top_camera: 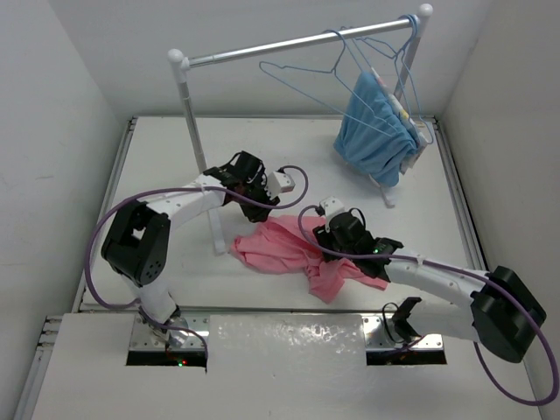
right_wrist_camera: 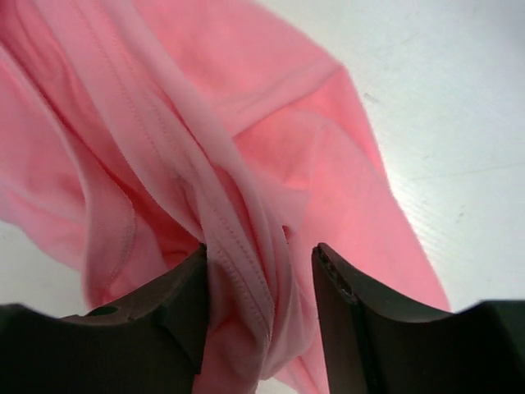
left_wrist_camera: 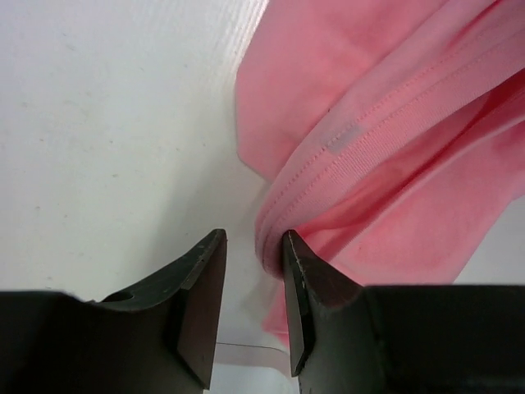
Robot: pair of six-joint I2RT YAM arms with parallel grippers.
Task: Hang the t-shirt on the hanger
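Observation:
The pink t-shirt [top_camera: 276, 249] lies crumpled on the white floor of the workspace, between both grippers. At its upper-left end, my left gripper [top_camera: 262, 210] is low; in the left wrist view its fingers [left_wrist_camera: 254, 242] stand apart, a folded hem [left_wrist_camera: 361, 139] touching the right finger. My right gripper [top_camera: 324, 241] is low over the shirt's right part; in the right wrist view its fingers [right_wrist_camera: 258, 258] are open around a bunched fold [right_wrist_camera: 246, 295]. Blue hangers [top_camera: 297, 92] hang from the metal rail above, to the right.
A blue garment [top_camera: 372, 131] hangs at the rail's right end. The rail [top_camera: 289, 48] stands on side posts, the left one's foot [top_camera: 217, 232] beside my left arm. Bare floor lies at the back centre and far left.

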